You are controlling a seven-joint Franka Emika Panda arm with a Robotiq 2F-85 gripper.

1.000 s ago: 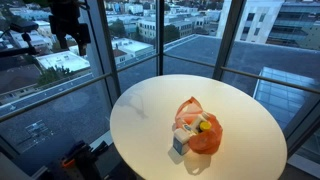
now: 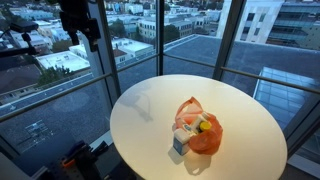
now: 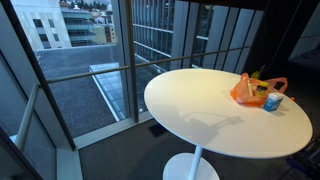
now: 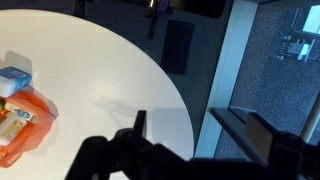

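Note:
An orange plastic bag (image 2: 207,142) lies on the round white table (image 2: 150,115), with a blue-and-white box (image 2: 181,141) at its near left edge and a yellow-topped item (image 2: 205,126) inside it. From the other side, the bag (image 3: 243,93) and the box (image 3: 273,102) sit near the table's right edge. My gripper is open in the wrist view, its dark fingers wide apart with nothing between them. The bag (image 4: 38,130) is well off to the left there. In exterior view 1 the dark arm (image 2: 78,18) hangs at the upper left, away from the bag.
Tall windows with metal frames (image 2: 160,40) surround the table closely. Most of the tabletop is bare. A white pedestal (image 3: 192,165) supports it. Dark equipment with orange parts (image 2: 75,155) stands at the lower left of exterior view 1.
The arm at the upper left has shifted slightly to the right. The bag and the box have not moved.

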